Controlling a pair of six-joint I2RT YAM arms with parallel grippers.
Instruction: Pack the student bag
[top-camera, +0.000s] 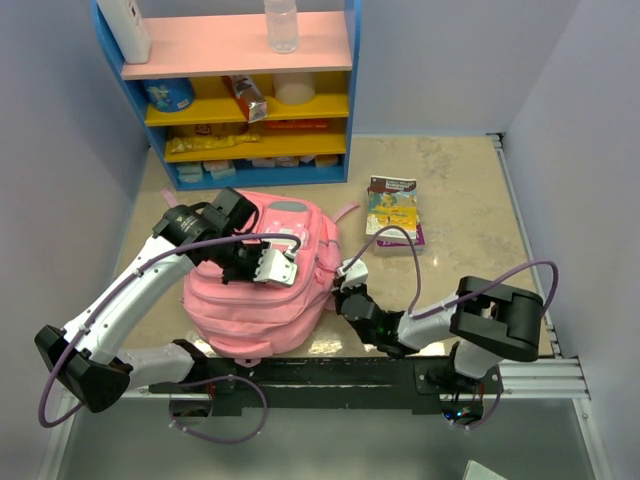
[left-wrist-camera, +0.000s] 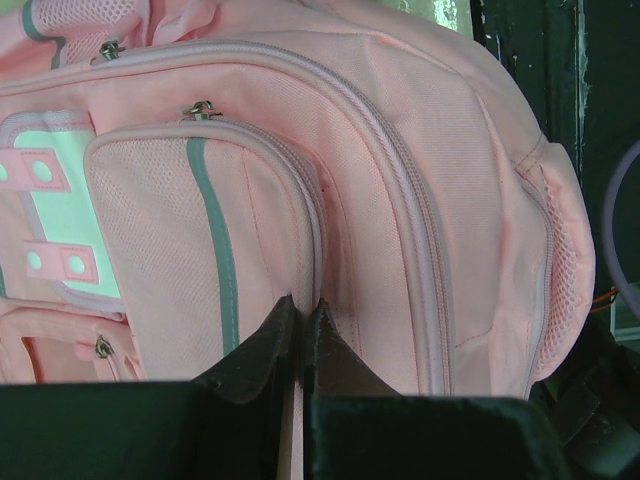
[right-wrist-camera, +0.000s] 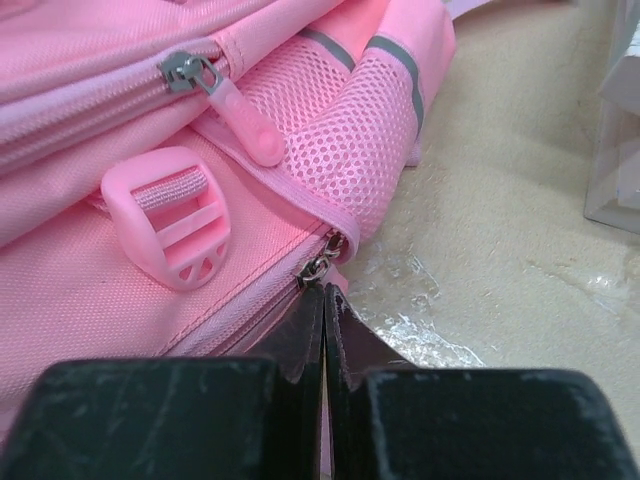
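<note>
The pink student bag (top-camera: 250, 315) lies on the table with its pockets facing up. My left gripper is shut on the piped edge of the bag's front pocket (left-wrist-camera: 160, 230), pinching a fold of fabric. Down at the bag's right side, my right gripper is shut, its tips right at a metal zipper slider (right-wrist-camera: 318, 266) below the mesh side pocket (right-wrist-camera: 345, 150). No clear grip on the pull shows between its fingers. Beyond the bag lie books, a yellow-covered one (top-camera: 392, 205) on top.
A blue-framed shelf (top-camera: 250, 180) with a bottle (top-camera: 282, 25), a blue tub (top-camera: 169, 95) and snack packs stands behind the bag. Bare tabletop (top-camera: 460, 220) lies to the right of the books. Purple cables loop over both arms.
</note>
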